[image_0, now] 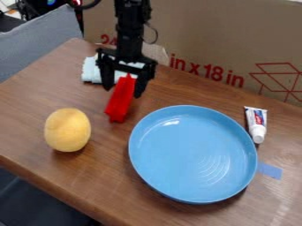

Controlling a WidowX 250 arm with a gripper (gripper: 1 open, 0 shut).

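Observation:
The black gripper (123,78) hangs open over a red elongated object (119,102), with its fingers lowered on either side of that object's far end. A folded light cloth (91,67) lies behind it, partly hidden by the gripper. A blue plate (192,154) sits to the right, and a yellow round object (67,130) is at the front left.
A toothpaste tube (257,124) lies right of the plate, with blue tape (270,171) nearby. A cardboard panel (224,44) stands along the back. The wooden table (35,106) is otherwise clear at the left; a grey surface (24,44) lies beyond it.

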